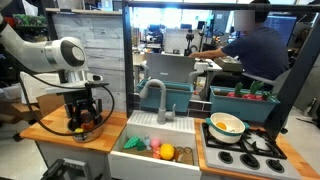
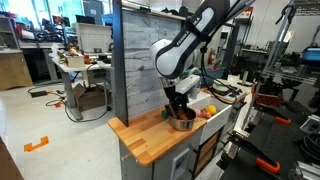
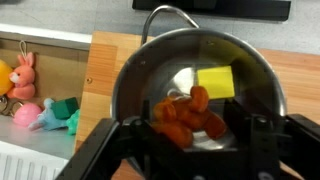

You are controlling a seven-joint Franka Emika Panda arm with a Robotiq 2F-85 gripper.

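A metal pot point(image 2: 182, 124) stands on the wooden counter at the left of the sink. In the wrist view its inside holds several orange pieces point(image 3: 178, 133) and a yellow block point(image 3: 215, 81). My gripper point(image 1: 82, 118) points down into the pot. Its dark fingers point(image 3: 128, 143) stand apart on either side of the orange pieces, so the gripper looks part open. No firm hold on any piece shows. The exterior views do not show the fingertips clearly, as the pot's wall and the arm cover them.
Toy fruit and figures, among them a pink rabbit point(image 3: 24, 78), lie in the white sink point(image 1: 152, 158) beside the counter. A tap point(image 1: 160, 98) rises behind it. Farther right, a bowl point(image 1: 227, 127) sits on the stove point(image 1: 245, 155). Bare counter point(image 2: 150, 148) lies around the pot.
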